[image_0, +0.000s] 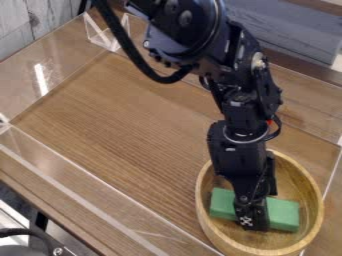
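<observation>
A yellow-tan round bowl (214, 238) sits at the lower right of the table, with a green block (278, 215) lying in it. My black gripper (251, 210) points down into the bowl over the middle of the block, its lower end at the block. The fingertips are dark and overlap the block, so I cannot tell whether they are open or shut on it.
The wooden table (107, 130) is clear to the left of the bowl. A pale wall runs along the back, and a small reddish object is partly hidden behind the arm at the right.
</observation>
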